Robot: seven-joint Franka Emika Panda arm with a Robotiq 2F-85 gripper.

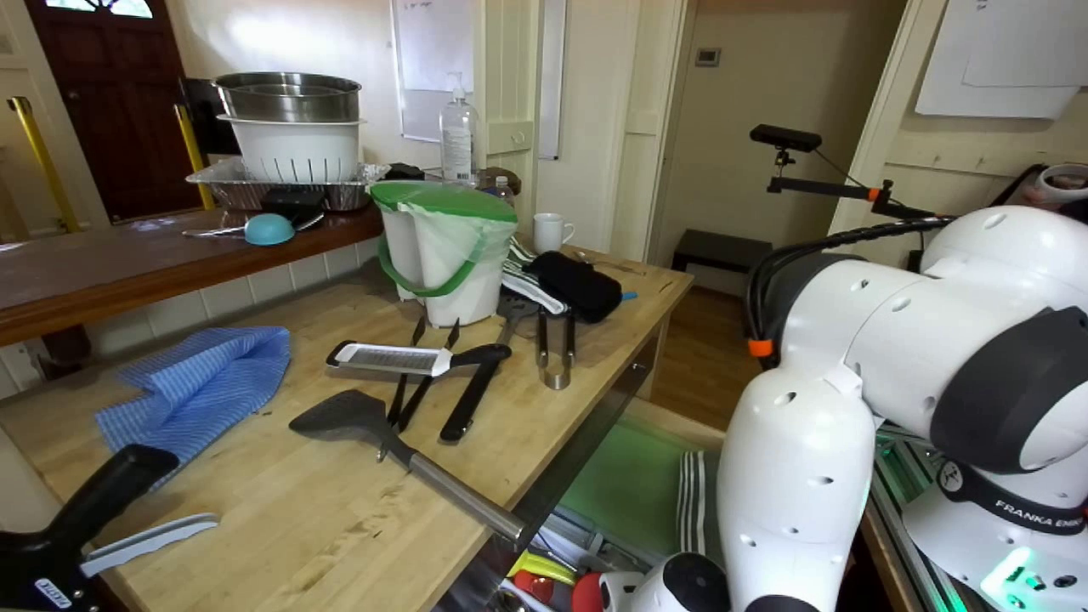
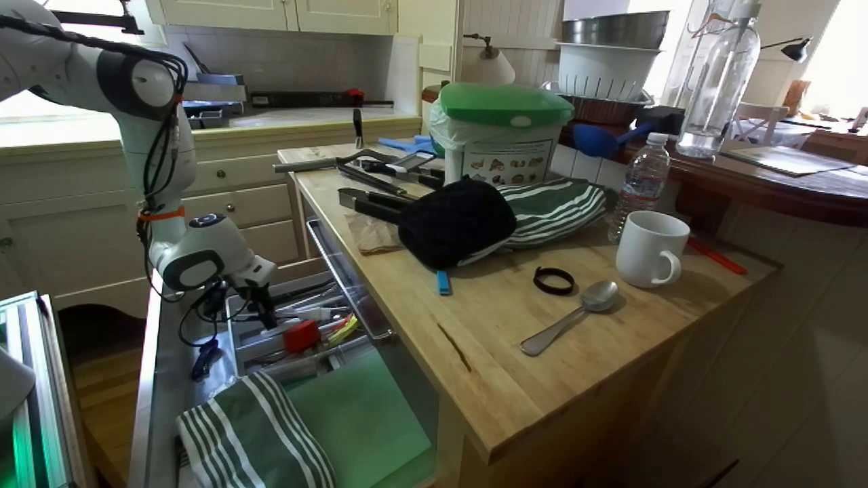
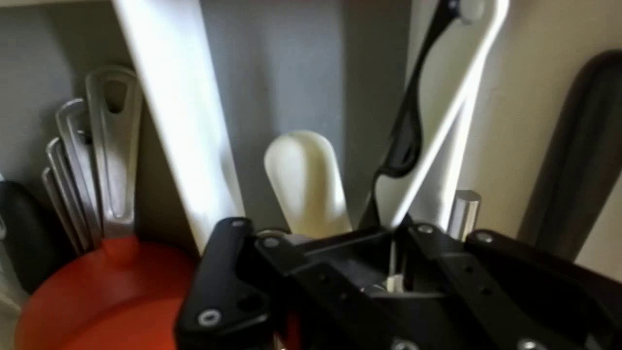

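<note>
My gripper is down in the open drawer, shut on the black-and-white handle [image 3: 437, 105] of a utensil. That handle leans up and to the right in the wrist view, and its lower end is hidden between the fingers. Just left of it, a plain white handle [image 3: 306, 181] lies in the same grey compartment. From the side, in exterior view 2, the gripper [image 2: 264, 313] points down among the utensils; what it grips is too small to make out there.
Compartment walls [image 3: 181, 116] rise close on both sides. Metal measuring handles [image 3: 113, 151] and a red round piece [image 3: 105, 297] lie to the left, a dark handle [image 3: 574, 157] to the right. The wooden counter [image 2: 521, 407] edges the drawer; a striped cloth [image 2: 256, 439] lies in it.
</note>
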